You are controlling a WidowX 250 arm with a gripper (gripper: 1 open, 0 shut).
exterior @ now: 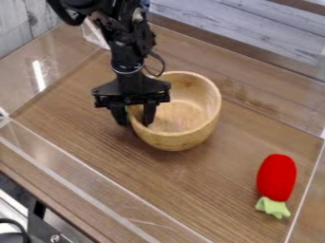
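A black gripper [133, 112] hangs from the arm over the left rim of a pale wooden bowl [191, 119], its fingers reaching down around that rim. Whether the fingers are closed on the rim is hard to tell. The bowl stands upright on the wooden table.
A red plush object with a pale green end [277, 180] lies at the right of the table [152, 190]. The front and back of the table are mostly clear. A pale plank wall runs along the back.
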